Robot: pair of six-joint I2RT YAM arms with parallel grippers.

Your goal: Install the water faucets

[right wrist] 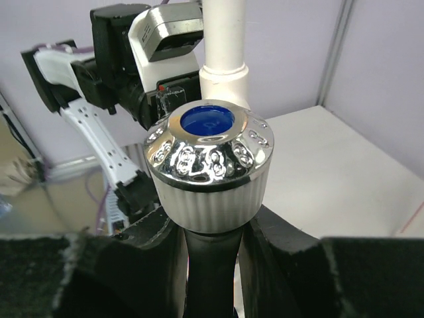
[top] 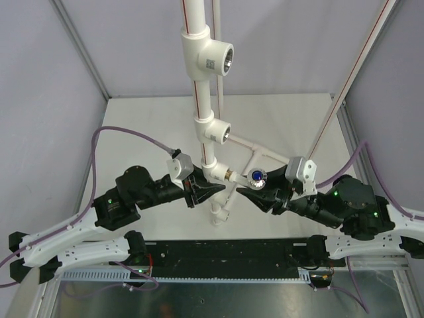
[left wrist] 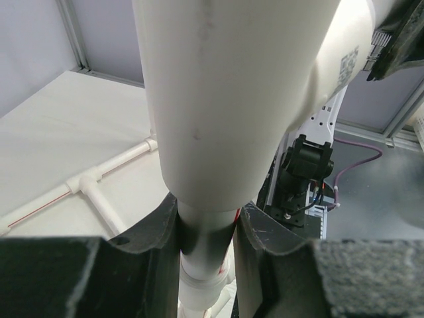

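The white vertical pipe [top: 202, 99] carries several tee fittings. At its lower tee [top: 215, 171], my left gripper [top: 204, 187] is shut on the pipe; the left wrist view shows the white pipe [left wrist: 205, 235] between its fingers. To the right, a faucet [top: 257, 177] with a chrome, blue-centred cap points out from that tee on a short white stem with a brass thread. My right gripper [top: 262, 192] is shut on the faucet, whose cap [right wrist: 209, 152] fills the middle of the right wrist view.
Thinner white pipes [top: 278, 156] form a frame behind, on a white board [top: 139, 132], with an upright pipe on the right. Two higher tee fittings [top: 215, 56] have open metal-lined sockets. Grey walls enclose both sides.
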